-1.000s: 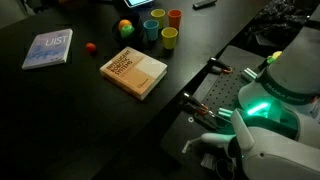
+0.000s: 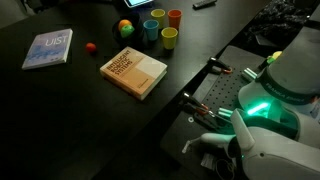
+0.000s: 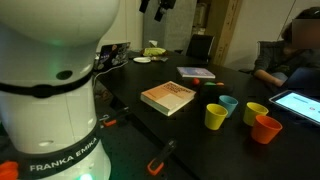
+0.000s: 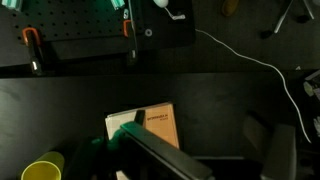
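In the wrist view my gripper hangs above the table, its dark fingers apart and nothing visible between them. An orange-and-white book lies partly behind the left finger. From the side this book rests flat near the table's middle, with a paler book farther back. Beside a small red ball sits a dark bowl holding an orange and green item. Yellow, blue and red cups stand grouped together.
A lit tablet lies at the table's right side, near a seated person. Clamps and a perforated mounting plate border the robot's base. A thin white cable crosses the floor side. Exterior view 1 shows bare tabletop at lower left.
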